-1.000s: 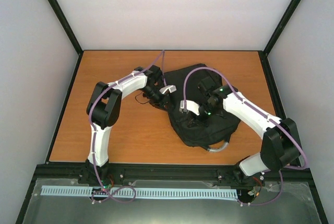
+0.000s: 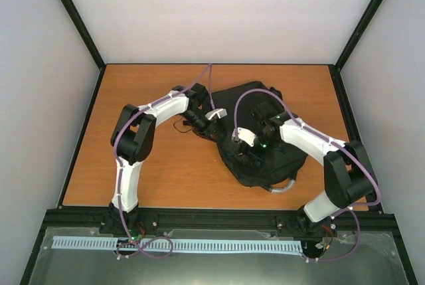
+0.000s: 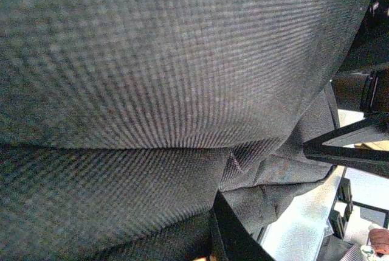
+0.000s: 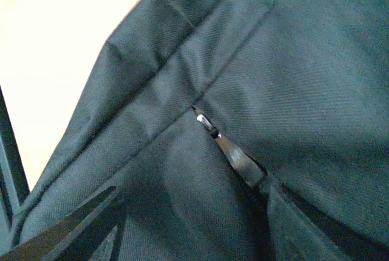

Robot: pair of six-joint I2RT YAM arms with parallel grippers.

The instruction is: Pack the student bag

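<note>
The black bag [image 2: 265, 171] lies on the right half of the table, its grey-tipped strap [image 2: 284, 187] at the near edge. My left gripper [image 2: 214, 135] is at the bag's left edge, shut on its fabric; dark cloth [image 3: 152, 78] fills most of the left wrist view. Over the bag's middle, my right gripper [image 2: 244, 159] points down. In the right wrist view its blurred fingers [image 4: 91, 230] stand apart at the bottom. A metal zipper pull [image 4: 242, 162] lies on the seam just ahead of them. Whether the pull's lower end lies between them is unclear.
Bare wooden table [image 2: 176, 179] spreads out left of the bag and in front of it. A thin dark cable loop [image 2: 180, 126] hangs by the left gripper. The right forearm [image 2: 305, 140] covers part of the bag's right side.
My right gripper shifted a little to the right. The bag's near edge and strap have slid slightly right. The left arm has stayed almost still.
</note>
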